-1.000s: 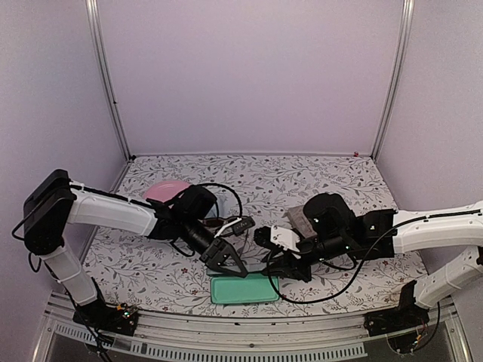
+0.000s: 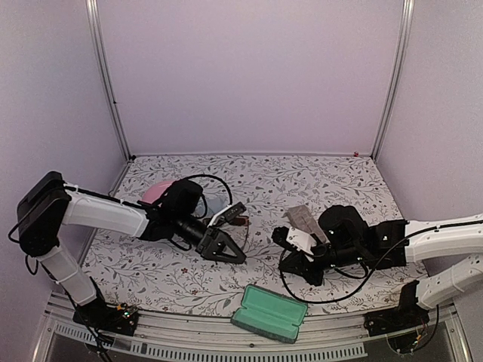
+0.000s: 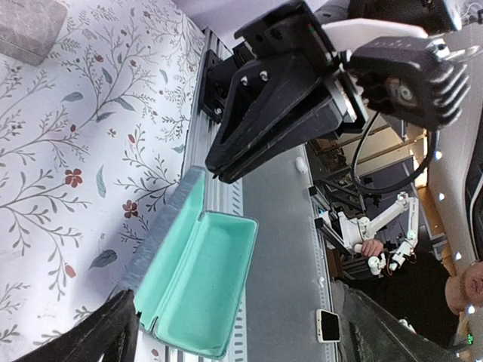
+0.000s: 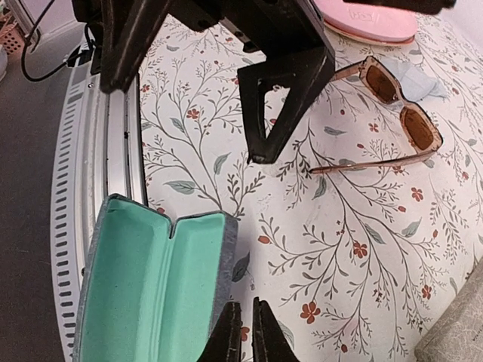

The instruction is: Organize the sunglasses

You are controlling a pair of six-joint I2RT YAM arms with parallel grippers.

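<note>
The brown sunglasses (image 4: pixel 402 103) lie unfolded on the patterned cloth, lenses away from the case. In the top view they are partly hidden behind my left gripper (image 2: pixel 241 233), which stands open and empty. The open, empty turquoise case (image 2: pixel 270 311) lies askew at the table's front edge, partly over the metal rail. Close beside its grey outer wall is my right gripper, shut to a narrow gap. I see nothing clear between its fingertips, and I cannot tell whether they touch the case.
A pink plate (image 4: pixel 370 20) and a light blue cloth (image 4: pixel 417 81) lie beyond the sunglasses. A grey-brown cloth (image 2: pixel 305 220) is behind the right arm. The back of the table is otherwise free; the two grippers stand close together.
The case has shifted right and towards the front edge, turning askew. My left gripper has moved away from it, to the left and back. The right gripper has shifted slightly right.
</note>
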